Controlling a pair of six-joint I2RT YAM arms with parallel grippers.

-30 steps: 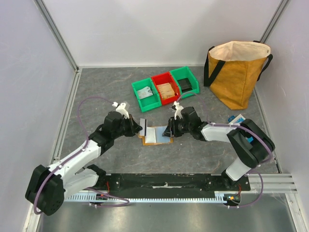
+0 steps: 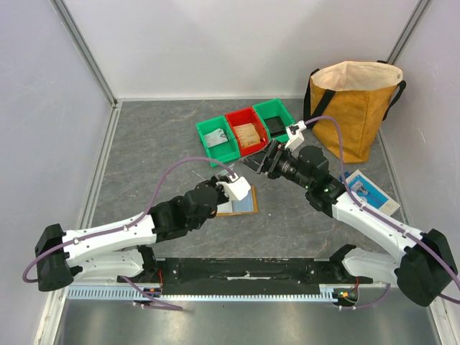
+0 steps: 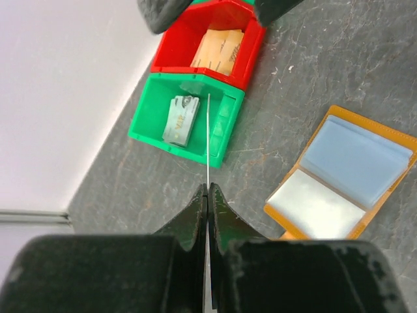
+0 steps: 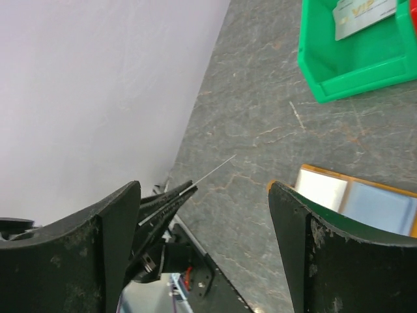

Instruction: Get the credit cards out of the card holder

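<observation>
My left gripper is shut on a thin card (image 3: 208, 140), seen edge-on as a pale line beyond the fingertips. The right wrist view also shows this card (image 4: 218, 167) edge-on. The card holder (image 2: 244, 203) lies open on the table, tan-edged with a white and a pale blue side; the left arm partly covers it from above. My right gripper is open, nothing between its fingers, over the table near the red bin. Silver-grey cards (image 3: 181, 120) lie in the left green bin (image 3: 225, 120).
Beside it, the red bin (image 2: 253, 149) contains tan cards (image 2: 246, 135). A second green bin (image 2: 274, 106) holds black cards (image 2: 275, 126). The mustard bag (image 2: 352, 115) stands back right, with a blue-and-white packet (image 2: 370, 190) in front. Table left of the bins is clear.
The left gripper has moved from beside the holder towards the bins, with the card turning edge-on. The right gripper has left the holder and moved back, up towards the red bin.
</observation>
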